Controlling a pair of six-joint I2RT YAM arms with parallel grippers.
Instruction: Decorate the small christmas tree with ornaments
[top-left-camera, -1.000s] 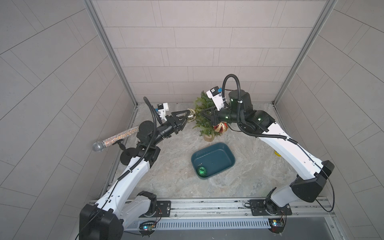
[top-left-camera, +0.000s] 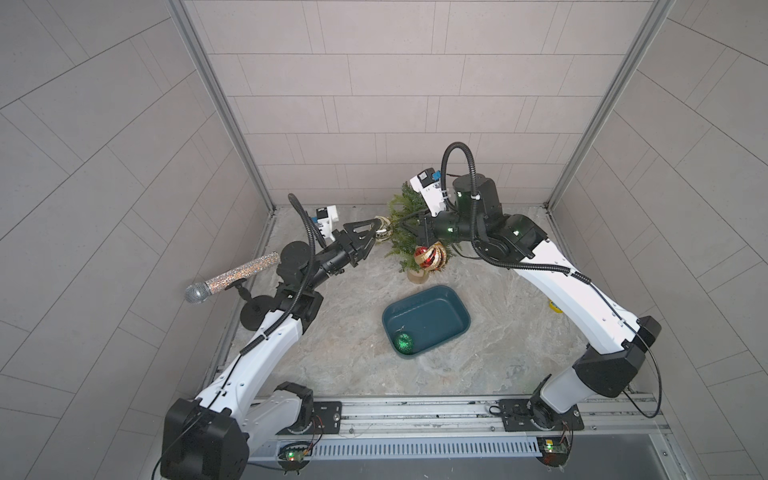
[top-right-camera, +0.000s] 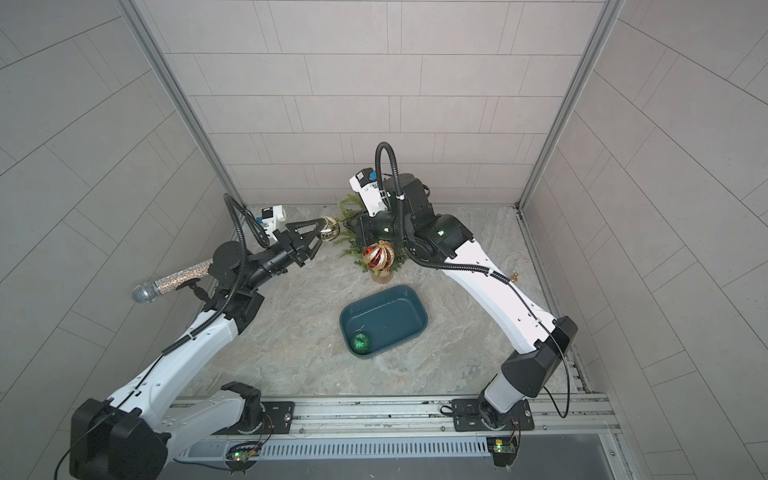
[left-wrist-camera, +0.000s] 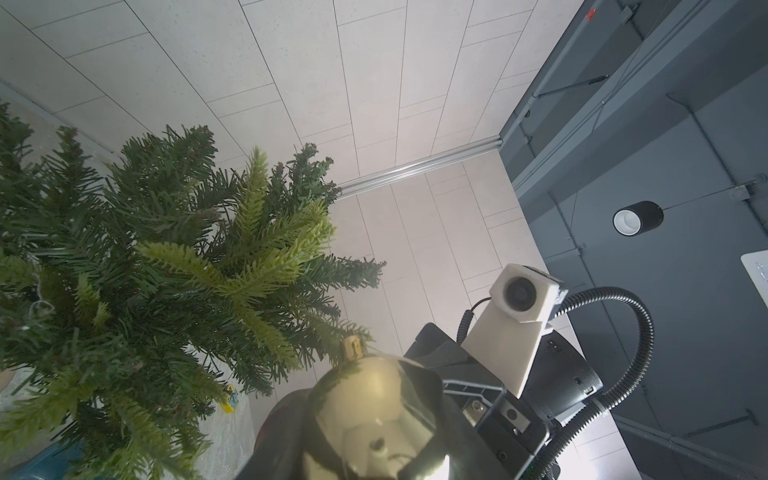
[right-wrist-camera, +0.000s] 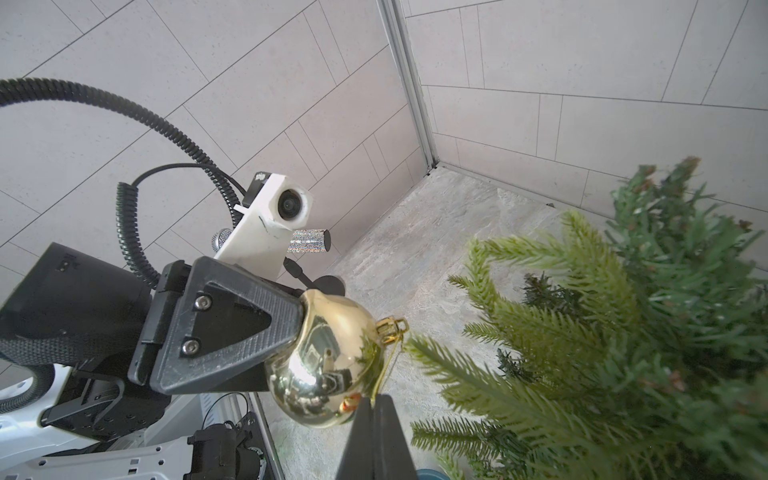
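Observation:
The small green tree (top-left-camera: 406, 205) stands at the back, partly behind my right arm. At its left side a shiny gold ball (right-wrist-camera: 324, 360) is gripped by my left gripper (top-left-camera: 376, 227). The ball's cap faces the tree, and in the left wrist view it is close to the branches. A thin gold loop (right-wrist-camera: 387, 372) runs from the cap down to the tips of my right gripper, which is shut; whether the loop is pinched there cannot be told. A red and gold ball (top-right-camera: 378, 257) hangs low at the tree's front.
A teal tray (top-left-camera: 428, 293) stands in front of the tree, with a green glitter ball (top-left-camera: 404, 343) in its near left corner. A glittery microphone (top-left-camera: 240, 276) on a stand is at the left. Open table lies around the tray. Both forearms come close together at the tree.
The red and gold ball has shifted left, towards the trunk. My right gripper has crept slightly left. The left gripper stays nearly still with the gold ball.

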